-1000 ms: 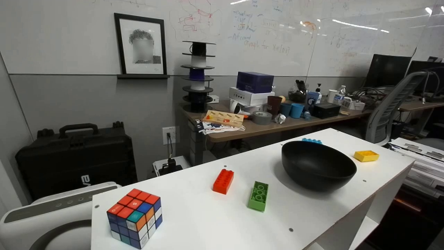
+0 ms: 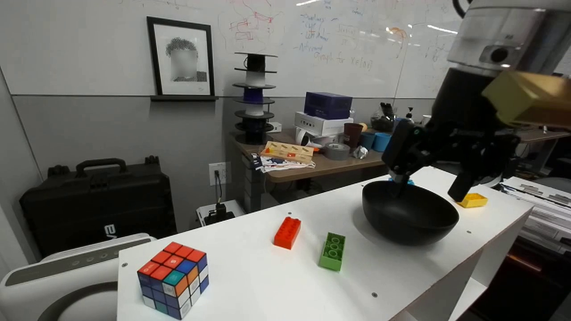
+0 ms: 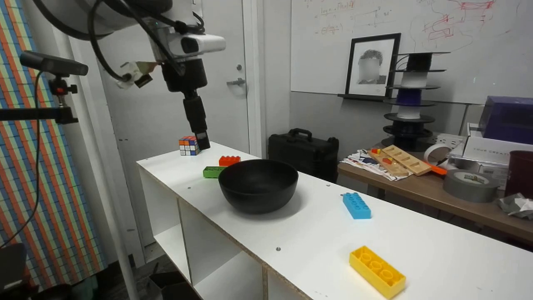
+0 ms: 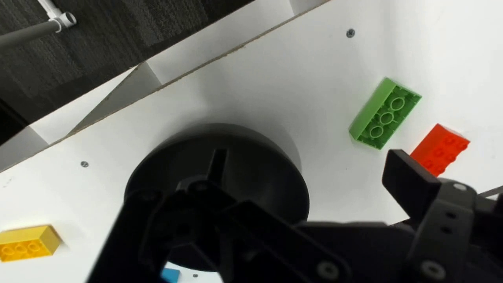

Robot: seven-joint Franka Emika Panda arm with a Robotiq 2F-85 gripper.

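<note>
My gripper (image 2: 429, 187) hangs over the black bowl (image 2: 409, 227), its fingers spread wide with nothing between them. In the wrist view one finger (image 4: 217, 166) crosses the bowl, while the other finger (image 4: 409, 181) is seen against the white top near the red brick (image 4: 441, 150). The green brick (image 4: 385, 113) lies open side up between the bowl and the red brick. No object shows in the visible part of the bowl; the gripper hides some of it. A yellow brick (image 3: 377, 271) and a blue brick (image 3: 357, 205) rest beyond the bowl's other side.
A Rubik's cube (image 2: 174, 280) sits at one end of the white shelf top (image 2: 251, 283). Bare surface lies between the cube and the bricks. Behind the shelf is a brown desk (image 2: 291, 174) with boxes, tape and cups.
A second ago no arm showed in exterior view 1; now the arm has entered from the right, over the bowl. The bowl, bricks and cube stand where they were.
</note>
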